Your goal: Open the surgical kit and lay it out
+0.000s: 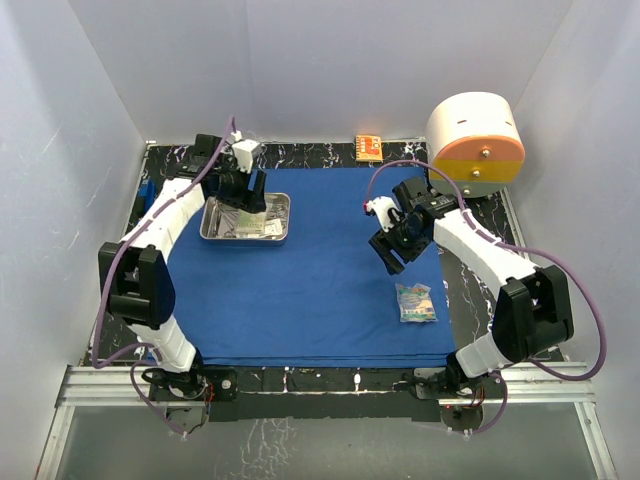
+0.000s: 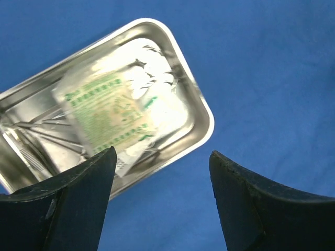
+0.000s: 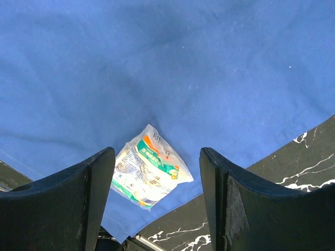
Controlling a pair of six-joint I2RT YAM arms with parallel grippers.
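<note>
The metal kit tray (image 1: pixel 283 228) sits on the back left of the blue drape, holding a clear packet (image 2: pixel 104 112), metal instruments and white items. My left gripper hangs open above the tray, nothing between its fingers. A flat printed packet (image 1: pixel 416 303) lies at the drape's front right, seen also in the right wrist view below my right gripper, which is open above and behind it with nothing held.
A rounded cabinet (image 1: pixel 476 140) with a yellow front stands at the back right, and a small orange packet (image 1: pixel 368 148) at the back. The middle of the blue drape (image 1: pixel 320 290) is clear.
</note>
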